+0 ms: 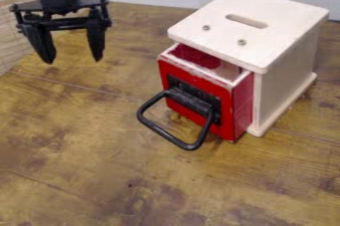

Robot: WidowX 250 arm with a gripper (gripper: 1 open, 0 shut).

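Observation:
My gripper hangs at the upper left of the view, its black fingers spread open with nothing between them. To its right stands a white wooden cabinet with a red front drawer, pulled slightly out at the top. A black loop handle sticks out low from the drawer's front, well apart from my gripper.
The wooden floor is clear in the left and lower parts of the view. A light panel stands at the far left edge.

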